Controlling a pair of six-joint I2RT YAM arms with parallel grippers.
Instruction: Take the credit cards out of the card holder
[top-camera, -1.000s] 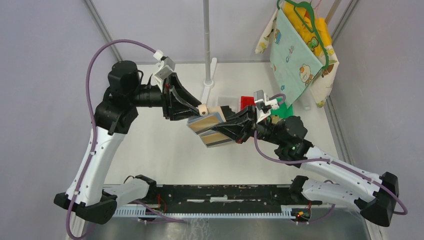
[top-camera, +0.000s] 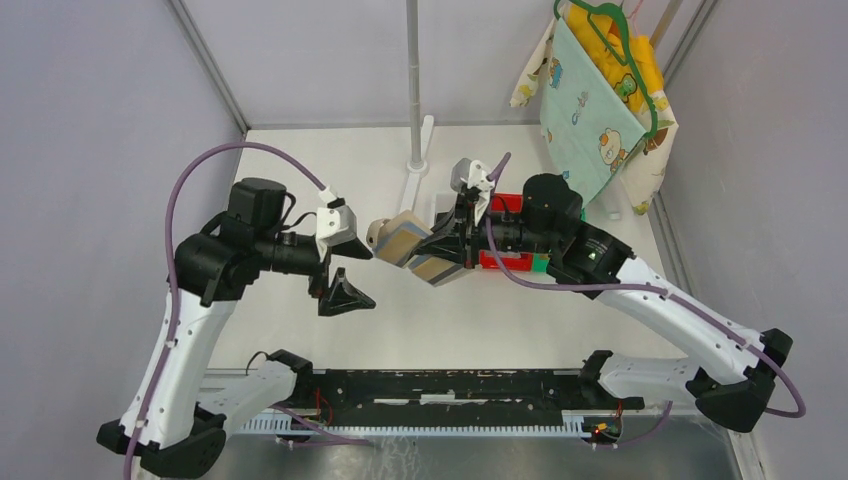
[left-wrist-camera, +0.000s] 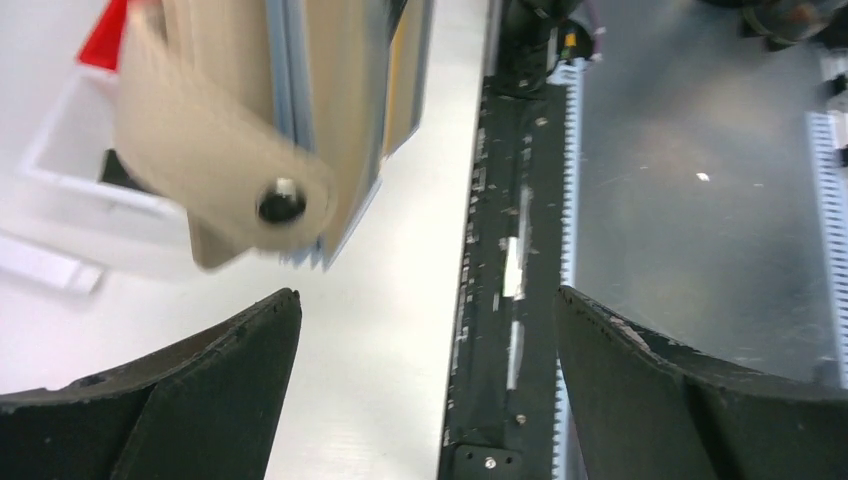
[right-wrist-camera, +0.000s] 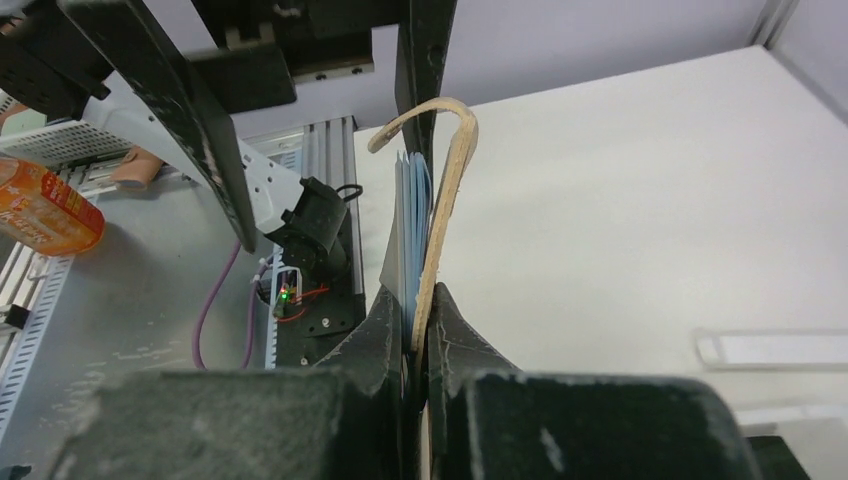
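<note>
The tan card holder (top-camera: 398, 240) is raised over the table, my right gripper (top-camera: 437, 245) shut on it. Blue-grey cards (right-wrist-camera: 413, 230) stand in it beside its curved flap (right-wrist-camera: 450, 190). In the left wrist view the holder (left-wrist-camera: 220, 160) shows its snap and card edges just above my fingertips. My left gripper (top-camera: 345, 272) stands open to the left of the holder, with nothing between its fingers.
A red tray (top-camera: 510, 260), a clear container and a green item sit behind the right arm. A white stand (top-camera: 416, 160) is at the back. Cloths on green hangers (top-camera: 590, 110) hang back right. The front left table is clear.
My left gripper has moved away from the holder, down and to the left, and opened. The holder and right gripper have shifted and turned slightly.
</note>
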